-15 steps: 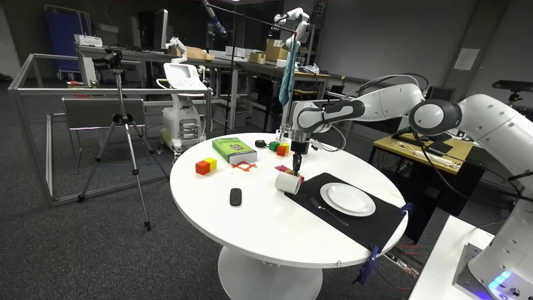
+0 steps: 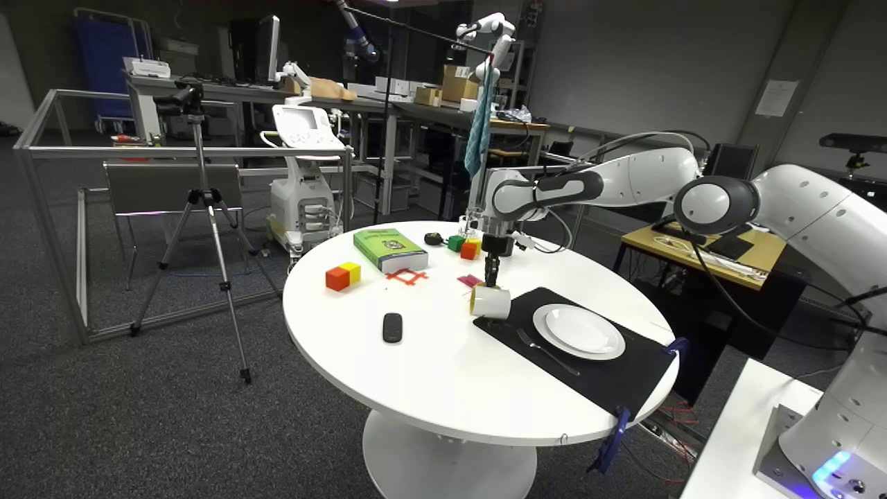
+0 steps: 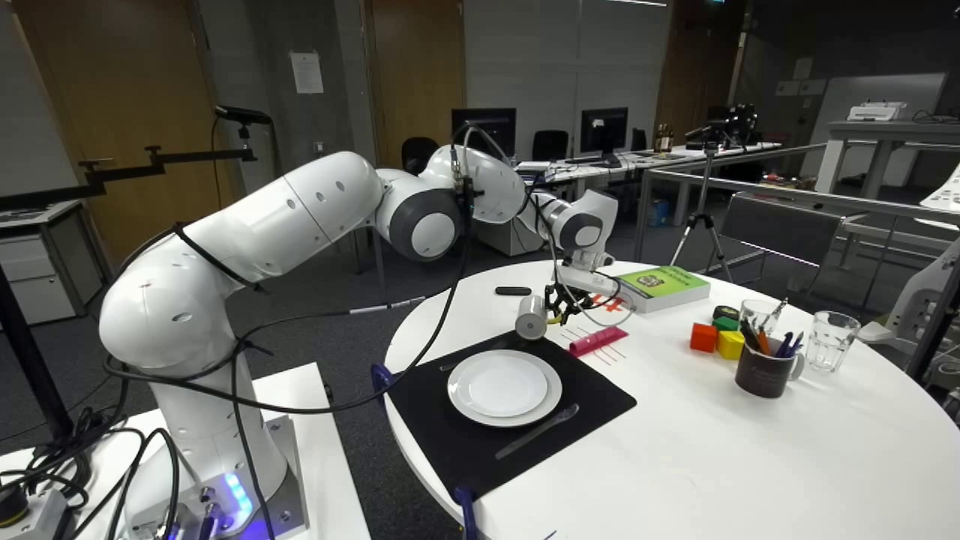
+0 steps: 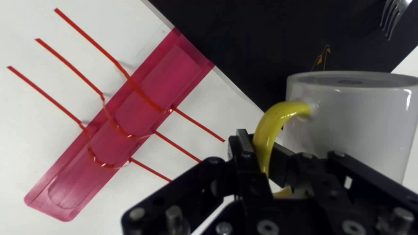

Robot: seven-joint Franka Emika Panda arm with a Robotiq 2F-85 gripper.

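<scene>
A white mug [image 2: 495, 303] with a yellow handle is held on its side at the far-left edge of the black placemat [image 2: 532, 353]. Its yellow-rimmed mouth faces left in exterior view 1, and its base turns toward the camera in exterior view 2. From close up, my gripper is shut on the yellow handle [image 4: 270, 121], one finger on each side; the mug's body [image 4: 348, 121] stands to the right of the fingers. The lower part of the handle is mostly hidden by the gripper. Whether the mug touches the surface, I cannot tell.
Plates [image 3: 504, 387], a fork [image 2: 545, 349] and a knife [image 3: 537, 430] rest on the placemat. Beside the mug lies a pink holder with red strips [image 4: 117, 125]. Coloured blocks [image 3: 703, 337], a dark pen mug [image 3: 763, 369], glasses [image 3: 829, 342] and a green book [image 2: 391, 249] stand farther off.
In exterior view 1 the mug has shifted slightly right and turned, so its mouth now shows at the left. The gripper has moved and turned slightly with it.
</scene>
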